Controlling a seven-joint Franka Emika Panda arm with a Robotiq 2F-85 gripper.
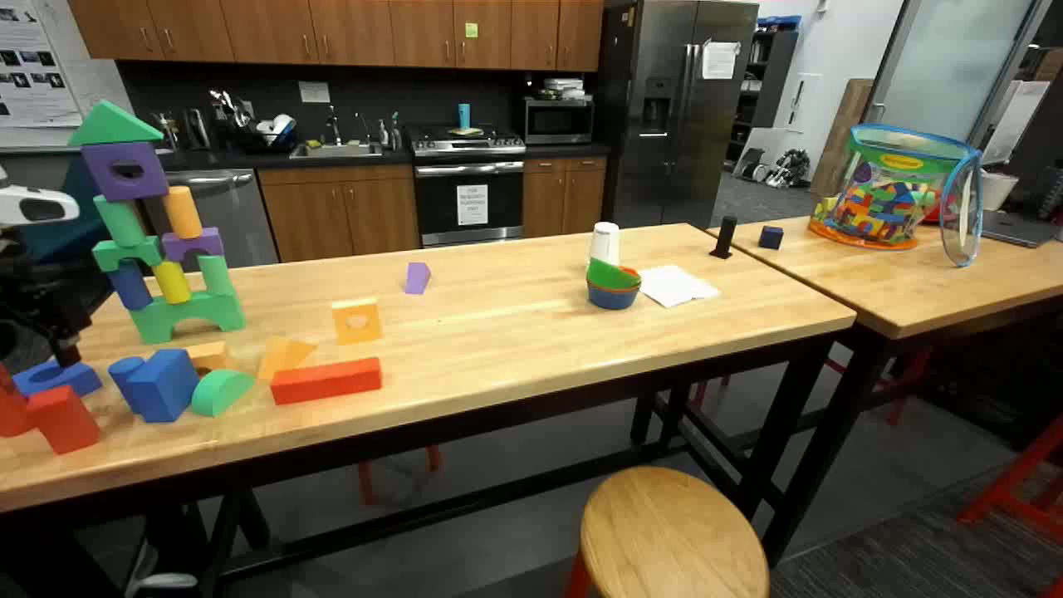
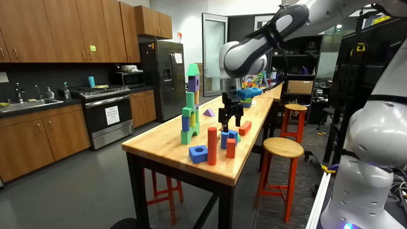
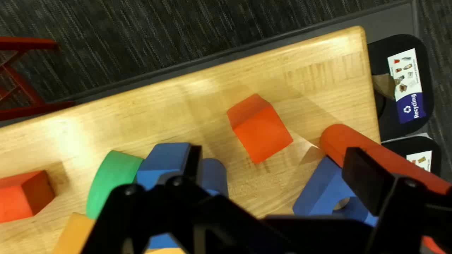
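Nothing is between the fingers of my open gripper, which hangs over the near end of the table among loose blocks. In the wrist view a red block lies beyond the fingertips. To its right are a tall red cylinder and a blue block with a hole. A blue cylinder, a blue block and a green half-round block sit to the left, partly hidden by a finger. A tower of stacked blocks, topped by a green triangle, stands upright close to the gripper.
A long red block, an orange block with a hole and a purple block lie on the table. Nested bowls and a white cup stand farther along. The table's middle is largely clear.
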